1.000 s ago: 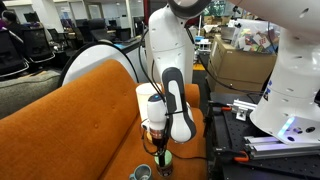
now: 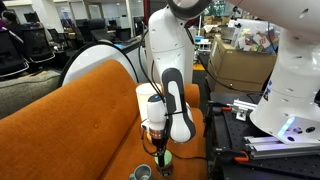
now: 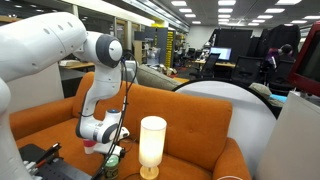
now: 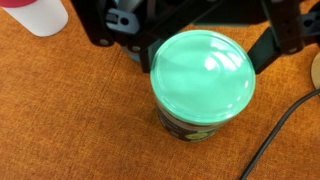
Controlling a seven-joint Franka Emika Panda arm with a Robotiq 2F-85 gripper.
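Note:
A jar with a mint-green lid point(image 4: 203, 78) stands upright on the orange couch, and its dark printed side shows below the lid in the wrist view. My gripper is open, with one dark finger on either side of the lid. Whether the fingers touch it is hard to tell. The same green lid point(image 2: 163, 157) appears under the gripper at the bottom of exterior view 1. Exterior view 2 shows the jar point(image 3: 112, 161) low, just beneath the arm.
A grey-blue mug stands left of the jar in exterior view 1. A red and white cup point(image 4: 38, 14) is at the wrist view's upper left. A lit white lamp point(image 3: 152, 140) stands close by, and a black cable point(image 4: 272, 135) runs over the couch seat point(image 3: 188, 158).

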